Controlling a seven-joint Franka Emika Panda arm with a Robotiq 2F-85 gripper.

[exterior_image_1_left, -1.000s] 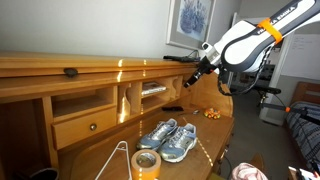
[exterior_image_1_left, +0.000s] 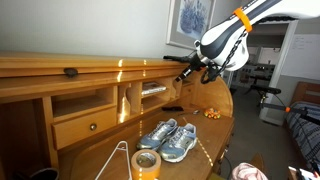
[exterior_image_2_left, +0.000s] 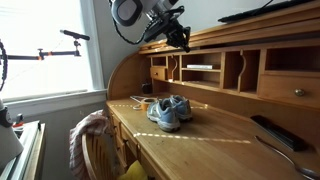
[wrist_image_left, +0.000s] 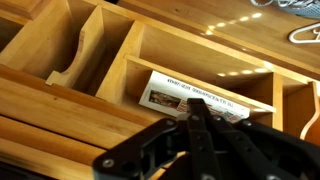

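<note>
My gripper is shut, with nothing visible between its fingers. In the wrist view it hangs over the desk's cubbies, in front of a white printed booklet or box [wrist_image_left: 170, 97] lying in one compartment; it covers part of that item. In the second exterior view the gripper [exterior_image_2_left: 182, 40] is high up, near the top of the wooden hutch. The white item [exterior_image_1_left: 152, 91] also shows in a cubby in the first exterior view. A pair of grey-blue running shoes [exterior_image_1_left: 178, 143] stands on the desktop below.
An orange-brown roll or cup [exterior_image_1_left: 146, 165] and a white wire hanger [exterior_image_1_left: 117, 158] sit near the shoes. The hutch's top ledge [exterior_image_1_left: 100, 68] runs close to the arm. A black object [exterior_image_2_left: 278, 131] lies on the desk, whose front middle [exterior_image_2_left: 195, 150] is bare.
The arm has shifted slightly leftward in the first exterior view, and its wrist has tilted. The shoes and the item in the cubby look unmoved.
</note>
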